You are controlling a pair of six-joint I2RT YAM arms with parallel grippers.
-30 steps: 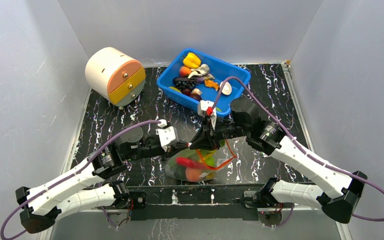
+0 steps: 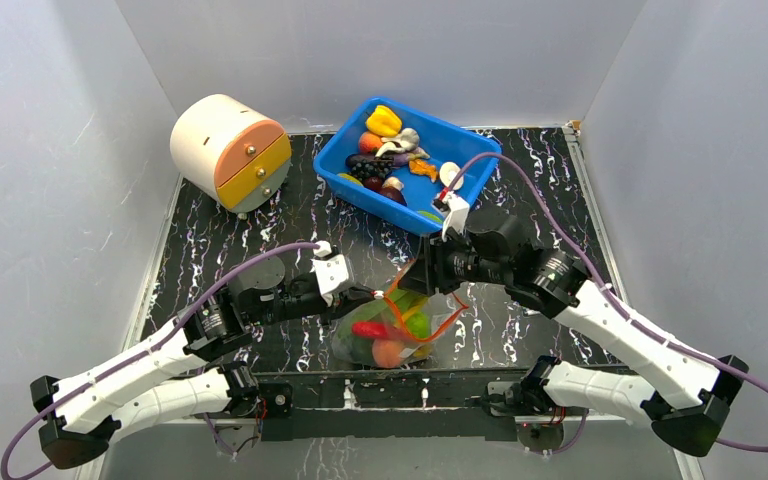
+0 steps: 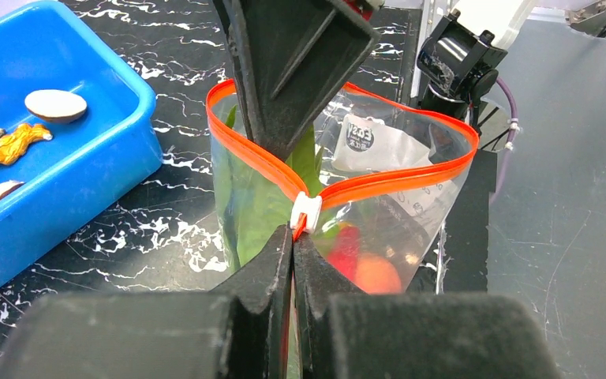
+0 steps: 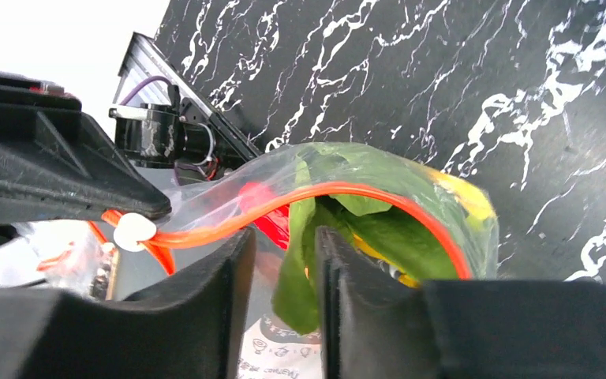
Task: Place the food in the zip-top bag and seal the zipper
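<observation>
The clear zip bag (image 2: pixel 355 345) with orange zipper edges (image 3: pixel 410 180) stands with its mouth gaping. Inside are a red item (image 3: pixel 344 251), an orange round one (image 3: pixel 377 273) and green leaves (image 4: pixel 367 229). My left gripper is shut on the zipper's end, right by the white slider (image 3: pixel 306 212). Over the mouth is my right gripper, its fingers apart. A leaf shows in the gap in the right wrist view, but nothing is clamped. In the left wrist view, one right finger (image 3: pixel 280 103) reaches down to the orange rim.
A blue bin (image 2: pixel 440 140) with several more foods stands behind the bag. A round drawer box (image 2: pixel 215 150) occupies the back left. Bare marbled table (image 2: pixel 570 240) lies to the right. The two grippers are close together over the bag.
The right gripper was right beside the left gripper's tip a second ago, and is now a little further to the right. Now it has moved rightward over the bag's mouth. The left arm has hardly moved.
</observation>
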